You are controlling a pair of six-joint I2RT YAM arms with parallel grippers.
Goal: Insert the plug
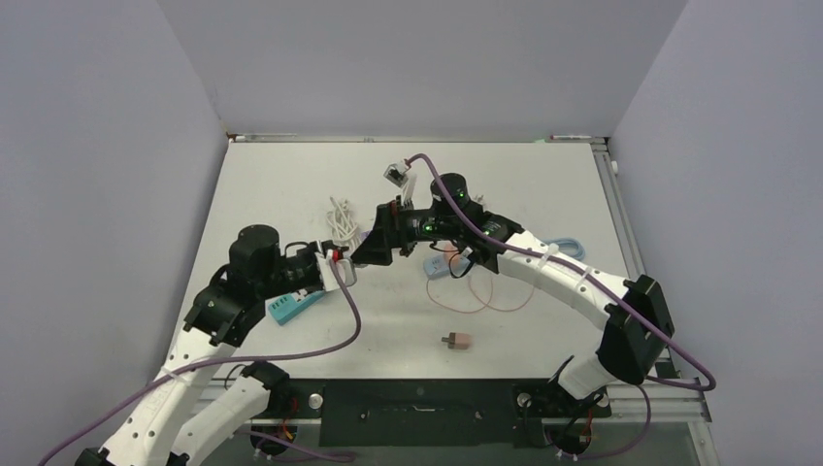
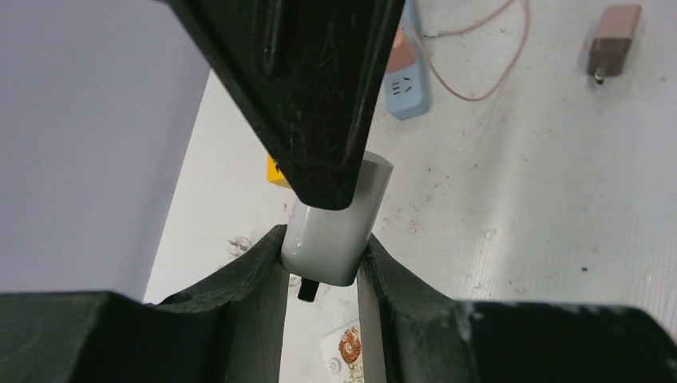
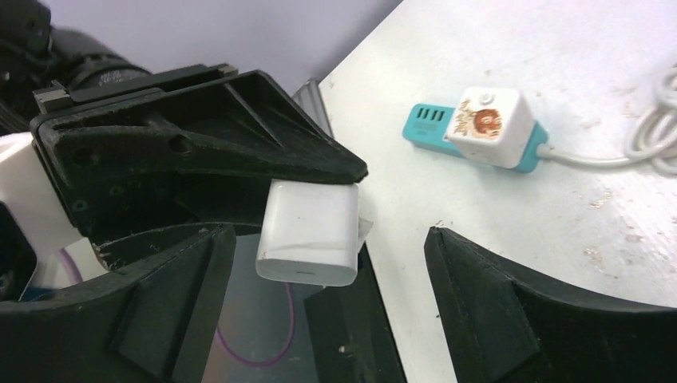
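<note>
A white plug [image 2: 331, 239] with a dark prong beneath it is pinched by my left gripper. In the right wrist view its white end [image 3: 307, 234] shows below the left gripper's black finger, between the spread fingers of my right gripper, which is open. In the top view both grippers meet above the middle-left of the table. A teal power strip [image 3: 431, 120] with a white block [image 3: 501, 128] on it lies on the table, its cable running to a white coil.
A pink adapter [image 1: 458, 341] lies at the front centre, a pale blue strip [image 2: 405, 92] with thin cables behind it. A blue coiled cable [image 1: 565, 246] lies at the right. The front middle of the table [image 1: 378, 340] is otherwise clear.
</note>
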